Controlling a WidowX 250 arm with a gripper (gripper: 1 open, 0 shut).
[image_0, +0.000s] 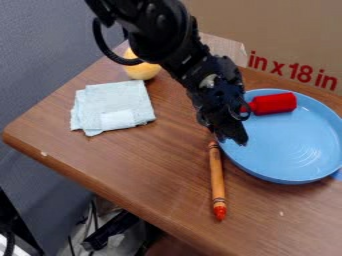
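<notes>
My gripper (230, 122) hangs down from the black arm at the left rim of the blue plate (287, 150); its fingertips are dark and small, and I cannot tell whether they are open or shut. A red cylindrical object (274, 103) lies on the back part of the plate, just right of the gripper. An orange crayon-like stick (217, 183) with a red tip lies on the wooden table left of the plate, its far end just below the gripper.
A folded pale cloth (110, 106) lies on the left of the table (134, 175). A yellow round object (142, 68) sits behind it, partly hidden by the arm. A cardboard box (294, 45) stands at the back. The front left of the table is clear.
</notes>
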